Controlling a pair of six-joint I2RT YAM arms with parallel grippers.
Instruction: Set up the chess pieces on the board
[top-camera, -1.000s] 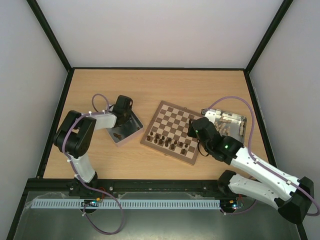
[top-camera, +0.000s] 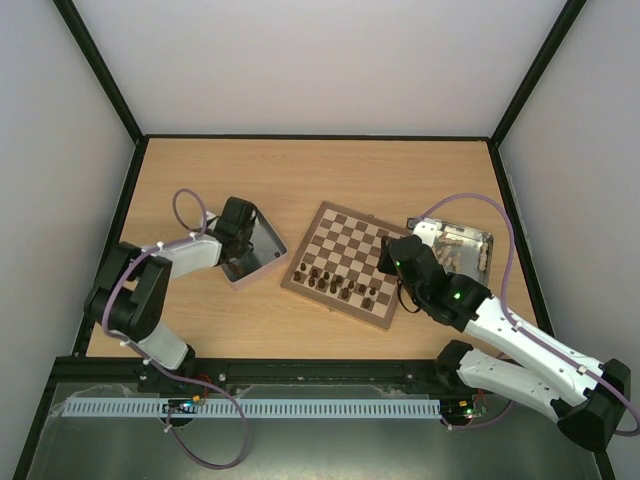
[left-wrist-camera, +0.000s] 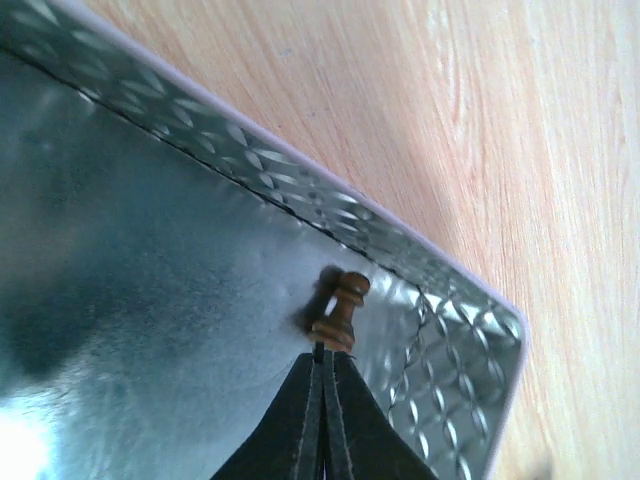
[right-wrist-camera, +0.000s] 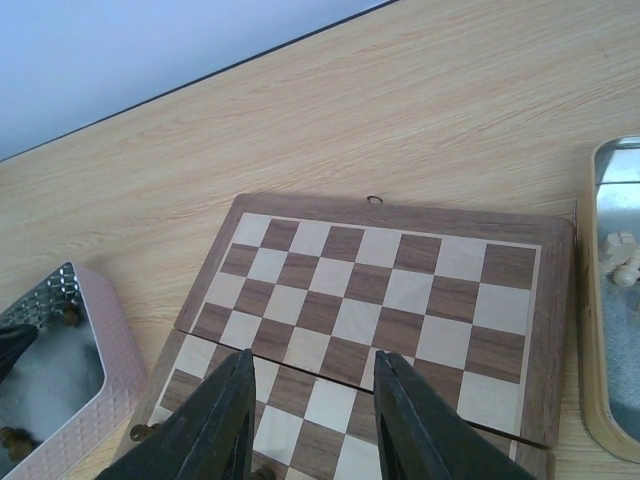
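Note:
The chess board has several dark pieces standing along its near side. In the left wrist view one brown piece lies on its side in the grey tray. My left gripper is shut just by that piece's base, with nothing seen between its fingers. My right gripper stands open over the board, empty, as the right wrist view shows.
A metal tray of light pieces lies right of the board, partly hidden by my right arm in the top view. Bare wood is free behind the trays and board.
My left arm has moved toward the front left over the grey tray. My right arm has barely moved in the top view.

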